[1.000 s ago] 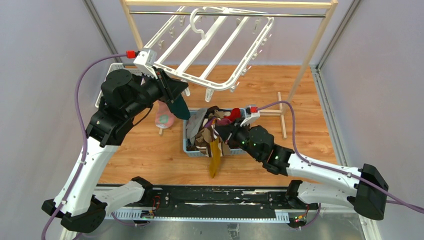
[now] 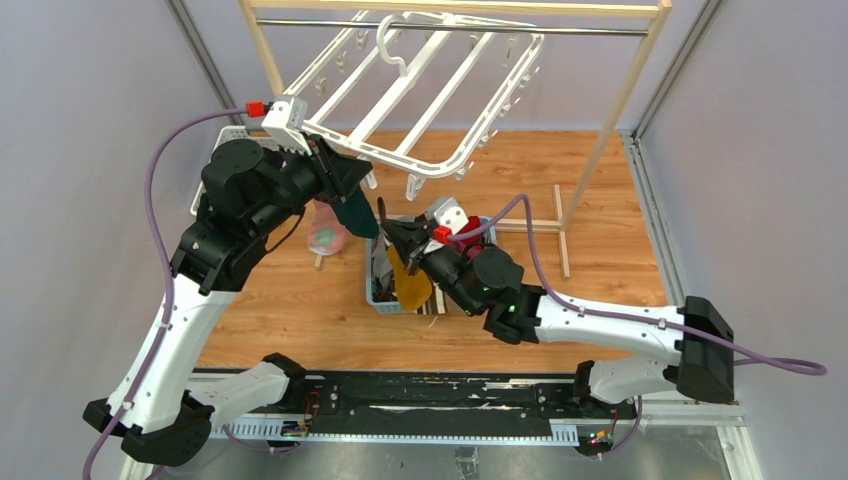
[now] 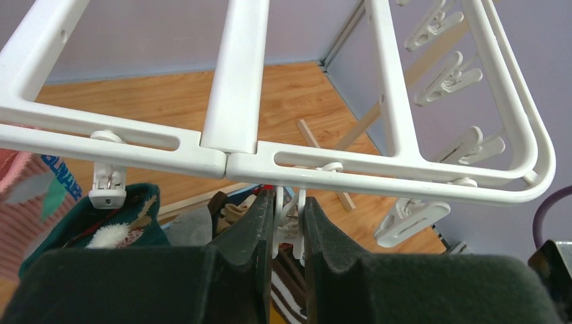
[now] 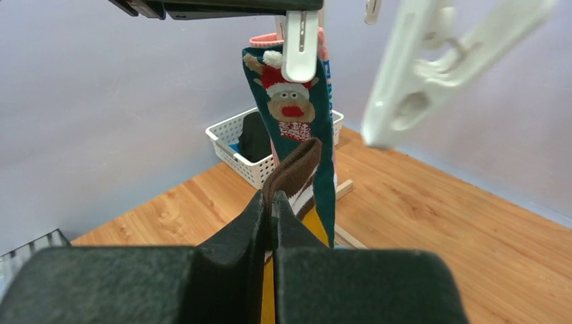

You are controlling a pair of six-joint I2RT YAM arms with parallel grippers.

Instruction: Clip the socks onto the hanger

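In the left wrist view my left gripper is shut on a white clip (image 3: 289,233) under the front bar of the white hanger (image 3: 378,177). A brown, white and yellow sock (image 4: 297,165) is pinched in my right gripper; its brown edge sticks up past the fingertips, and its yellow part (image 2: 410,287) hangs down in the top view. The right gripper is just below and to the right of the left one. A green sock with a face (image 4: 291,101) hangs from the hanger, a pink sock (image 2: 326,230) behind it.
Below stands a light blue basket (image 2: 386,307) of socks, partly hidden by the right arm. A white basket (image 4: 231,154) is at the back left. An empty clip (image 3: 411,223) hangs right of the gripped one. Wooden floor lies clear at right.
My right gripper has risen from over the blue basket and moved left toward the left gripper, carrying the yellow-brown sock. The left arm has hardly moved; the hanger has shifted slightly.
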